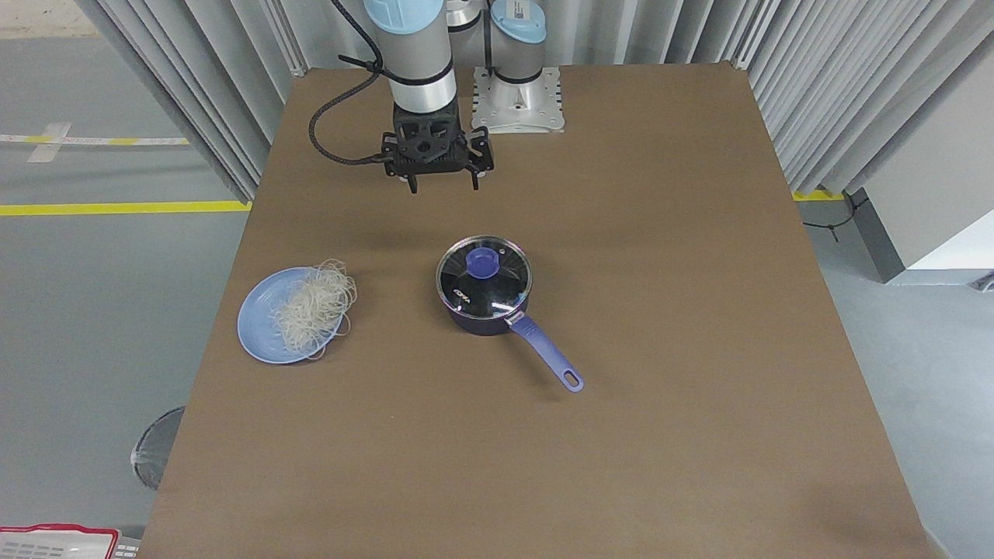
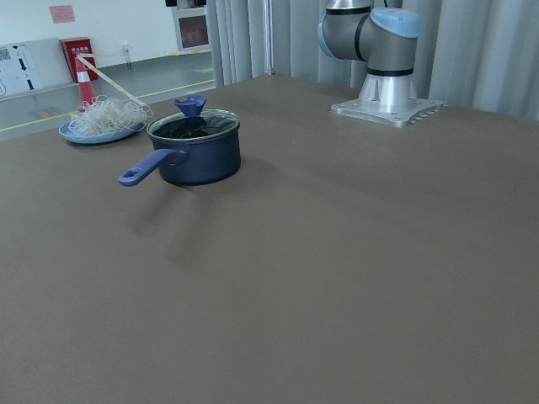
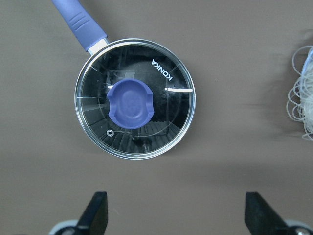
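A dark blue saucepan [image 1: 475,303] with a glass lid and blue knob [image 1: 482,262] stands mid-table, its blue handle [image 1: 545,349] pointing toward the front right. Left of it a light blue plate [image 1: 262,326] holds a pile of white noodle-like strands [image 1: 312,307], some over the rim. My gripper [image 1: 444,183] hangs behind and above the pan, open with nothing between its fingers. In the wrist view the lid [image 3: 134,139] lies just beyond the widely spread fingers [image 3: 98,215].
The brown table [image 1: 671,391] is clear to the right and front. The robot's base plate [image 1: 545,112] sits at the back. The plate is near the left edge.
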